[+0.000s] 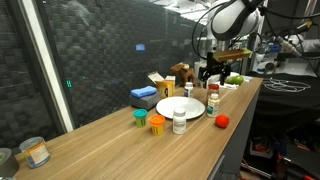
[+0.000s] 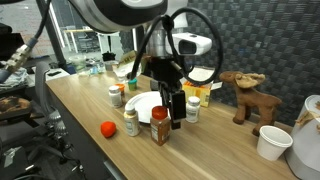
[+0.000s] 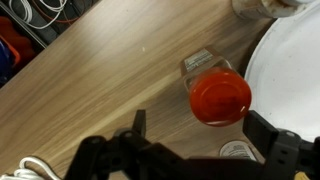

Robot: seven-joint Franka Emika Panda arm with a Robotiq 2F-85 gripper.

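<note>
A jar with a red-orange lid point(image 3: 220, 97) stands upright on the wooden table, close beside a white plate point(image 3: 292, 75). In the wrist view my gripper is open, its dark fingers point(image 3: 138, 123) wide apart. The lid shows ahead of the gap, nearer the right finger, and nothing is held. From the second exterior view, the same red-lidded jar point(image 2: 159, 126) is just below and in front of the gripper, with one dark finger point(image 2: 177, 105) beside its top. Contact cannot be made out.
Near the jar stand a small white-capped bottle point(image 2: 131, 122) and a red tomato-like ball point(image 2: 108, 129). A white-lidded jar point(image 2: 193, 109), a toy moose point(image 2: 252, 97) and a white cup point(image 2: 271, 142) are further right. The table's left part point(image 1: 95, 155) is mostly clear.
</note>
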